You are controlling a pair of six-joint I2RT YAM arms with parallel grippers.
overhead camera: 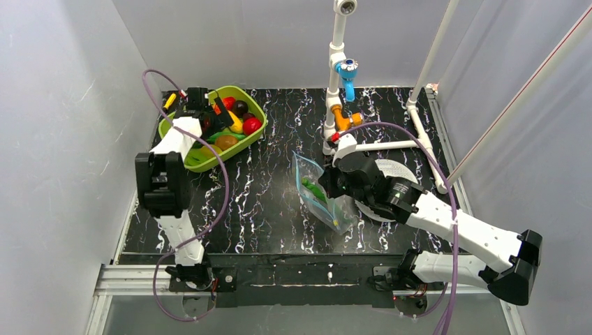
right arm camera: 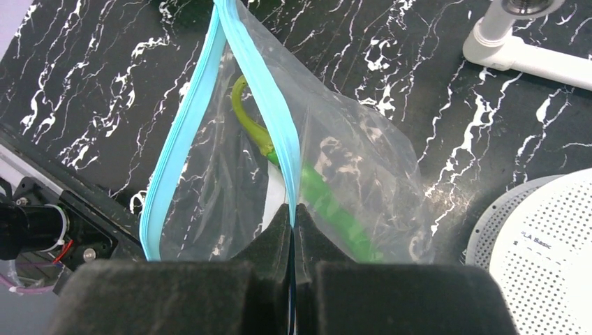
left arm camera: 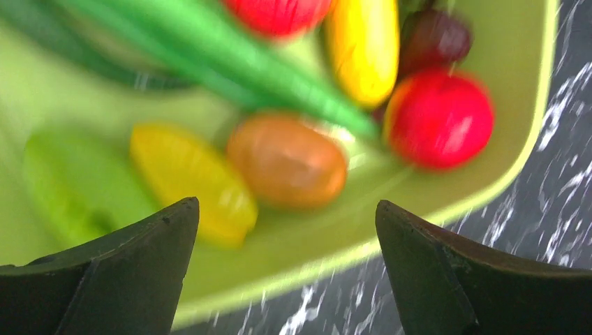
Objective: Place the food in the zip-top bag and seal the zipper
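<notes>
A clear zip top bag (overhead camera: 325, 195) with blue zipper strips stands on the table, its mouth spread open. Inside lies a green pepper (right arm camera: 335, 209) with a curved stem, seen through the plastic. My right gripper is shut on one blue zipper edge (right arm camera: 276, 112) of the bag. Over the green basket (overhead camera: 260, 139) at the left, my left gripper stands open with nothing between its fingers. Below it, blurred in the left wrist view, are a brown potato-like food (left arm camera: 287, 160), a yellow piece (left arm camera: 192, 181), a red round one (left arm camera: 440, 118) and green ones.
White perforated plates (right arm camera: 551, 237) lie right of the bag, partly under the right arm. A white pipe stand with a blue tap (overhead camera: 348, 73) rises behind. Between basket and bag the marble table (overhead camera: 265, 202) is clear.
</notes>
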